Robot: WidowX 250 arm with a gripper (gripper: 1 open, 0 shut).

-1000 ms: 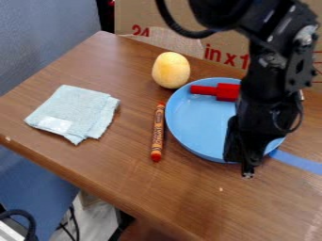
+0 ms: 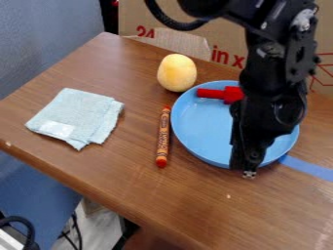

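Note:
My black gripper (image 2: 248, 168) hangs low over the front right part of a blue plate (image 2: 203, 127); whether its fingers are open or shut is unclear. A red object (image 2: 215, 94) lies at the back of the plate, partly hidden by the arm. An orange crayon-like stick (image 2: 164, 139) lies on the wooden table just left of the plate. A yellow potato-shaped object (image 2: 177, 72) stands behind the stick, and a folded light blue cloth (image 2: 78, 117) lies at the left.
A cardboard box (image 2: 156, 15) is at the back. A blue strip (image 2: 310, 169) runs right from the plate. The table's front middle (image 2: 182, 205) is bare; its left edge borders a blue surface and cables.
The gripper has moved slightly left and up from where it was at the plate's front right edge. The objects on the table look unchanged.

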